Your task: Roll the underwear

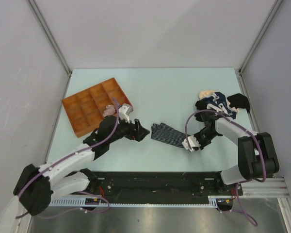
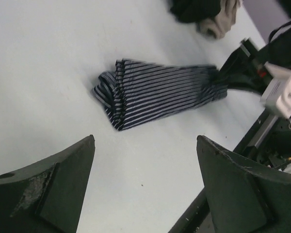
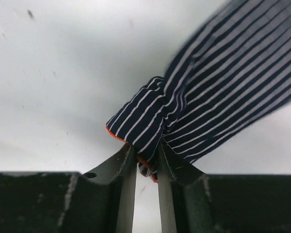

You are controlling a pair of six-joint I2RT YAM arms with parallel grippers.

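The striped underwear (image 1: pixel 167 135) lies folded into a flat strip at the table's middle, with a bunched left end (image 2: pixel 106 92) seen in the left wrist view. My right gripper (image 1: pixel 184 141) is shut on its right end, where a striped fold with orange edging rises between the fingers. My left gripper (image 1: pixel 138 130) is open just left of the underwear, above the table, with nothing between its fingers.
A wooden compartment box (image 1: pixel 87 104) with a pink item stands at the back left. A pile of dark and beige clothes (image 1: pixel 223 102) lies at the back right. The back middle of the table is clear.
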